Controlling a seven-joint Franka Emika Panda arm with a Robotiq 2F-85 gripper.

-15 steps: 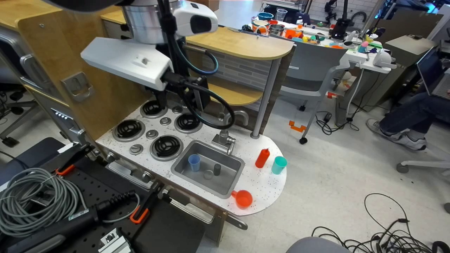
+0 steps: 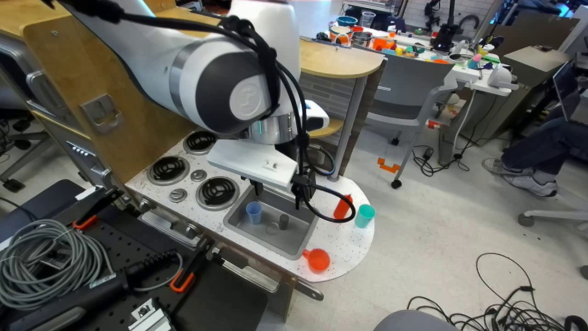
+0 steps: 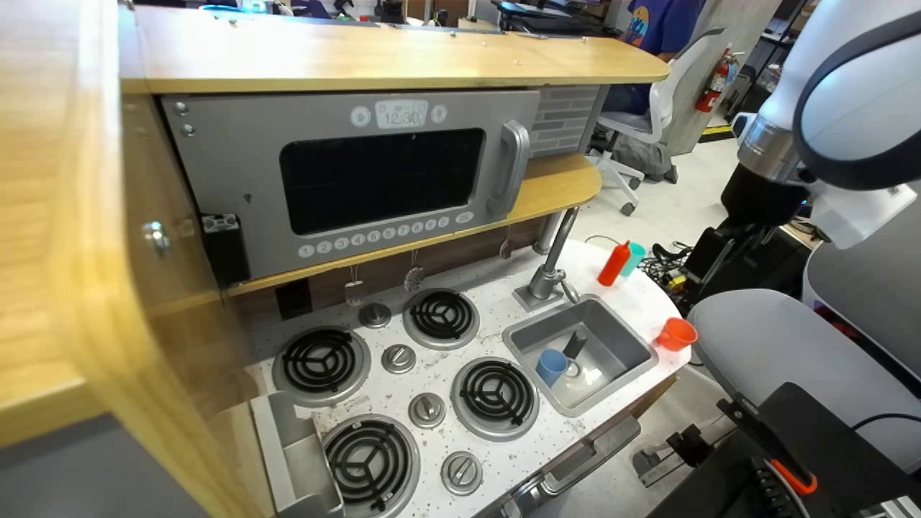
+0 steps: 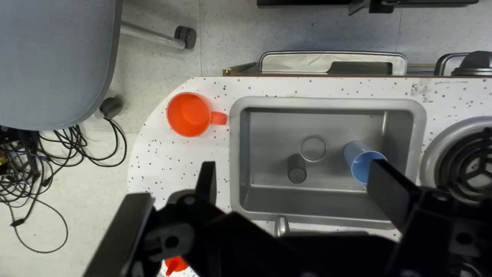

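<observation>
My gripper (image 2: 277, 196) hangs above the sink with its fingers wide apart. In the wrist view the black fingers (image 4: 207, 182) stand far from each other, and nothing is between them. Below, the grey sink (image 4: 240, 152) holds a blue cup (image 4: 355, 157) and a small dark cylinder (image 4: 296, 168); the cup leans in the wrist view, close to the right finger's tip. An orange-red cup with a handle (image 4: 188, 113) rests on the counter beside the sink. Towards the counter's far end are a red bottle (image 3: 614, 263) and a teal cup (image 2: 364, 215).
The faucet (image 3: 545, 280) rises behind the sink, partly hidden by my gripper in the first exterior view. Stove burners (image 3: 496, 397) lie to one side. A microwave (image 3: 363, 173) and shelf (image 3: 552, 185) stand over the counter's back.
My arm has swung right and lower, from above the burners to above the sink, and now covers the faucet in the first exterior view. The cups and bottle have not moved.
</observation>
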